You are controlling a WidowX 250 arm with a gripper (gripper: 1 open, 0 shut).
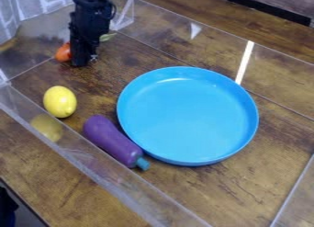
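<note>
My dark gripper (pixel 84 56) is low at the back left of the wooden board, beside an orange-red object (pixel 62 52) that it partly hides. Whether the fingers hold anything is hard to see. A yellow lemon (pixel 61 101) lies at the left, a purple eggplant (pixel 113 139) at the front, and a large blue plate (pixel 186 116) in the middle right.
Clear walls (pixel 147 196) border the wooden area. There is bare board (pixel 208 51) behind the plate and between the gripper and the plate.
</note>
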